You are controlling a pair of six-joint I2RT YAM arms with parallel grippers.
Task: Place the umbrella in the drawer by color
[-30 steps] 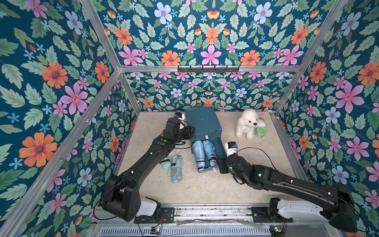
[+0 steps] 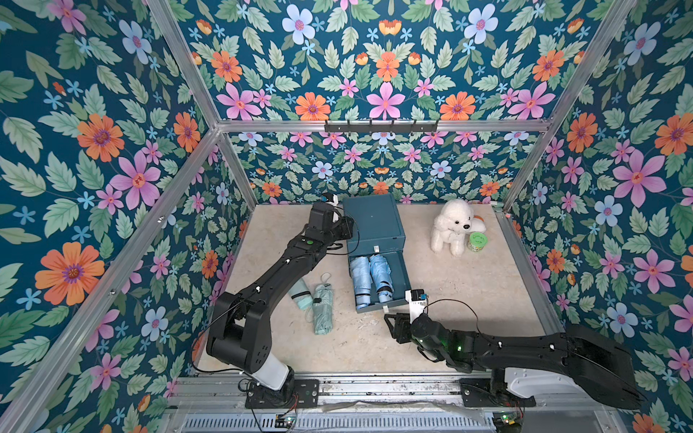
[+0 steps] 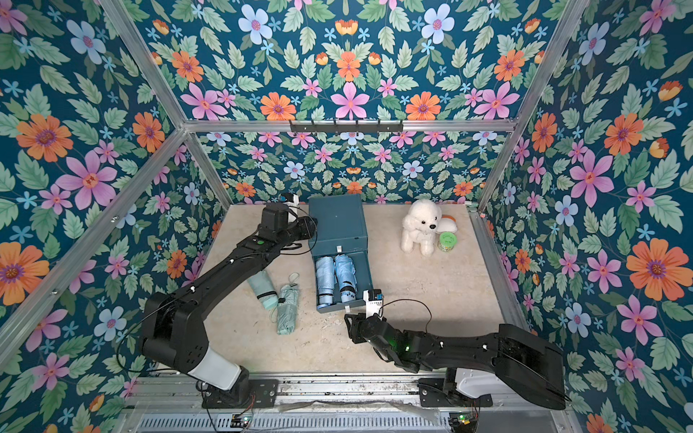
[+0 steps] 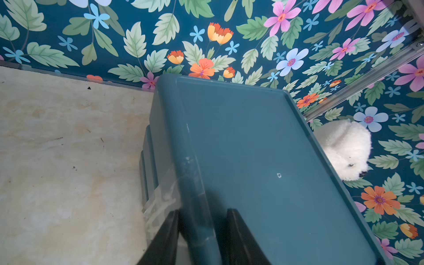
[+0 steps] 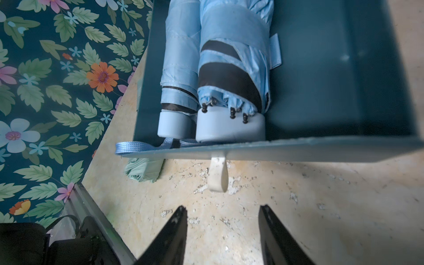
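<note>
The teal drawer box point(image 2: 375, 216) has its lower drawer pulled out point(image 5: 335, 79), holding two light-blue umbrellas point(image 5: 231, 66) side by side, with a white pull tab point(image 5: 217, 174) on its front. Two mint-green umbrellas point(image 2: 322, 310) lie on the table left of the drawer. My left gripper is at the box's top left edge, fingers apart around that edge; whether they grip it is unclear. My right gripper stands open just in front of the pull tab, nothing between its fingers.
A white plush dog point(image 2: 454, 231) and a green-lidded jar point(image 2: 477, 241) stand at the back right. The table point(image 2: 476, 296) is clear to the right of the drawer and at the back left.
My left gripper has moved toward the back along the box. My right gripper has pulled back toward the front and left of the drawer's right side. The box looks turned slightly.
</note>
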